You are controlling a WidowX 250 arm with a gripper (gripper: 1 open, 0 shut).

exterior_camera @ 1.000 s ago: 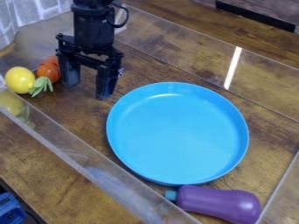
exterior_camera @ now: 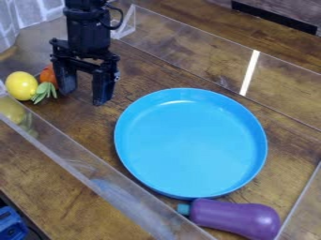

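Observation:
My black gripper (exterior_camera: pixel 85 80) is low at the upper left, its fingers open and pointing down toward the wooden surface. Just left of it lie an orange carrot (exterior_camera: pixel 48 75) with green leaves and a yellow fruit (exterior_camera: pixel 22 84), probably a lemon; the gripper partly hides the carrot. A round blue plate (exterior_camera: pixel 189 141) takes up the middle right.
A purple eggplant toy (exterior_camera: pixel 238 218) lies at the bottom right, past a clear wall (exterior_camera: pixel 94 173). The lemon and the green leaves are reflected in the clear wall at the left. The wooden surface (exterior_camera: pixel 189 52) is clear behind the plate.
My gripper has shifted slightly leftward, toward the carrot and yellow fruit. The plate and the other objects look unmoved.

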